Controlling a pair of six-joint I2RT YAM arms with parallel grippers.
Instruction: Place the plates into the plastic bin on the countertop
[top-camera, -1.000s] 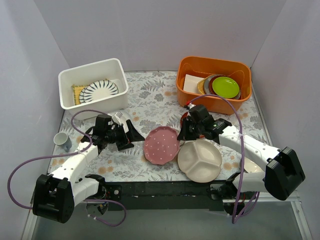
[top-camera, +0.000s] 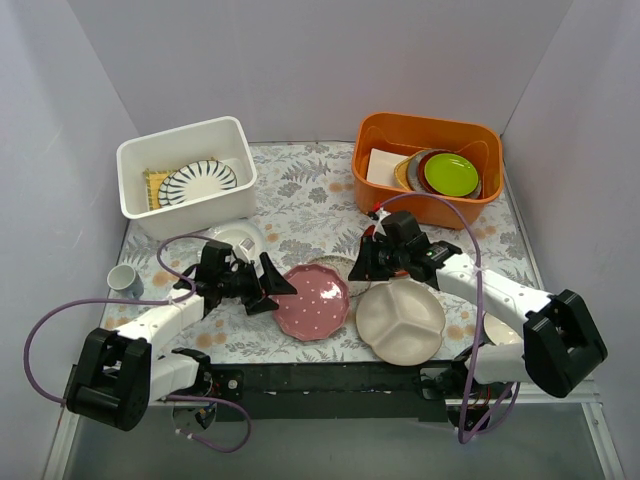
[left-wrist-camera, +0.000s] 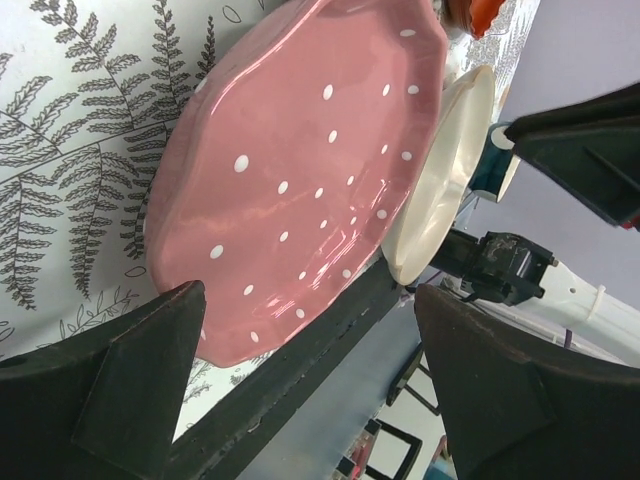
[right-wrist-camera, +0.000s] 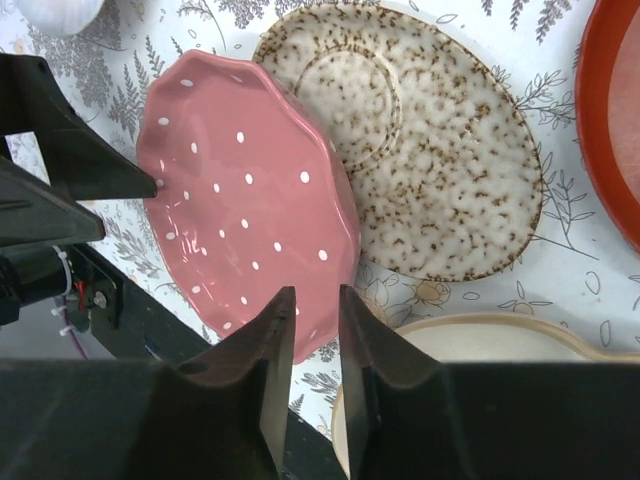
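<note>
The pink dotted plate (top-camera: 312, 302) is at the front middle of the counter. My left gripper (top-camera: 277, 286) stands open at its left edge; in the right wrist view, one left finger (right-wrist-camera: 110, 165) overlaps the rim. In the left wrist view, the plate (left-wrist-camera: 300, 170) lies ahead of the widely spread fingers, not clasped. My right gripper is slightly open over the plate's right rim; whether it touches is unclear. A speckled plate (right-wrist-camera: 440, 150) lies partly under the pink one. The divided cream plate (top-camera: 402, 322) is to the right. Behind stand a white bin (top-camera: 245, 160) and an orange bin (top-camera: 385, 130).
The white bin has a striped plate (top-camera: 198, 183) in it; the orange one contains several dishes, a green plate (top-camera: 451, 175) on top. A red-orange dish (right-wrist-camera: 615, 110) lies near my right gripper. At far left stands a mug (top-camera: 125, 281). Patterned counter (top-camera: 300, 190) is free between the bins.
The pink plate has shifted left and toward the front edge. The left gripper has moved slightly right, to the plate's edge.
</note>
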